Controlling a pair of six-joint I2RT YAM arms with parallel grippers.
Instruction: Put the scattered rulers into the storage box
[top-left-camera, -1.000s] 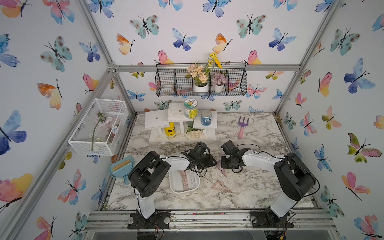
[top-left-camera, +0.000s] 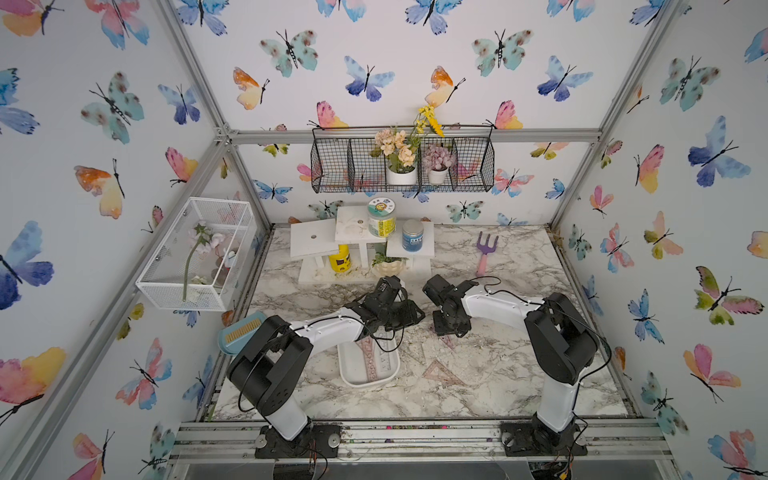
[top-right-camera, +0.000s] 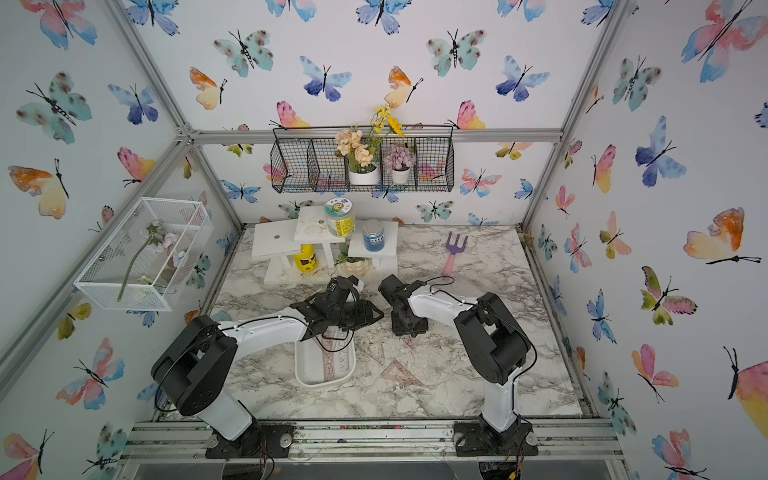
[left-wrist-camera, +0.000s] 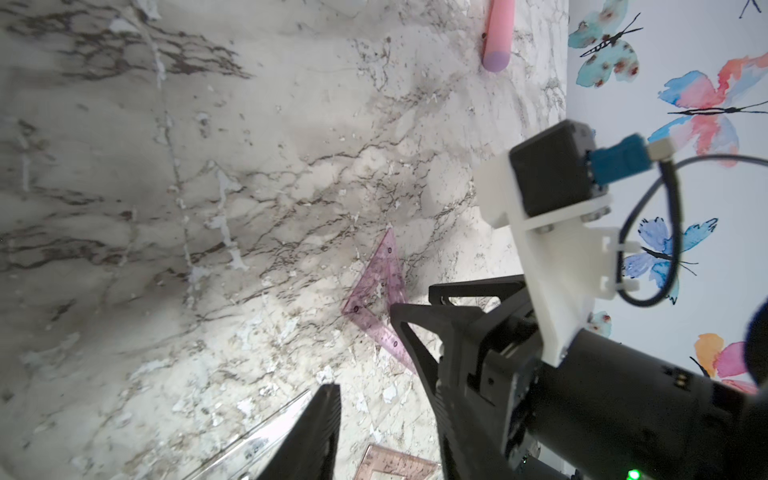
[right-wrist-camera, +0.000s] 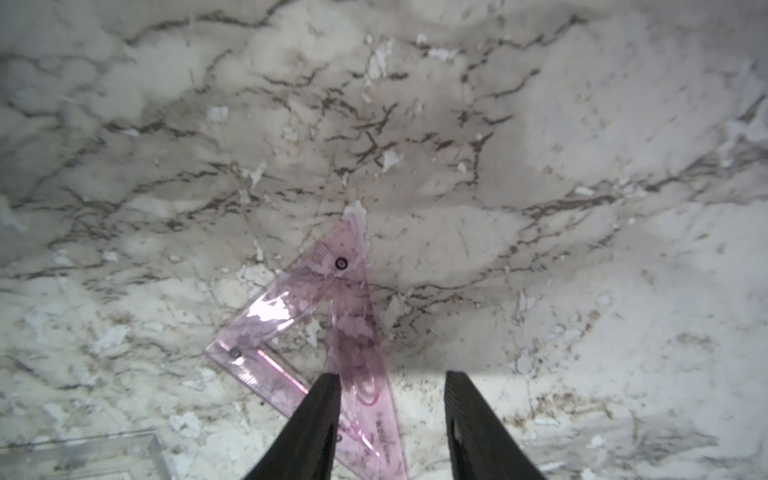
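Observation:
A white storage box (top-left-camera: 345, 379) stands at the front left, with a pink straight ruler (top-left-camera: 369, 360) and a clear one inside. My left gripper is open and empty, above the table just right of the box. Beneath my open right gripper lies a pink triangular ruler (right-wrist-camera: 357, 320); its lower end passes behind the left finger, and nothing is gripped. Nearer the front of the table, a reddish triangle ruler (top-left-camera: 442, 373) lies flat. Part of a clear ruler (left-wrist-camera: 260, 440) shows at the bottom of the left wrist view.
A white shelf stand (top-left-camera: 314, 237) with cans stands at the back. The purple fork (top-left-camera: 485, 252) lies back right, and a blue dustpan with brush (top-left-camera: 242, 332) sits at the left edge. My two grippers are close together; the right front table is bare.
My left arm has drawn back to the left and slightly rearward. The right gripper has shifted left and rearward, over the pink triangular ruler. The rulers appear unmoved.

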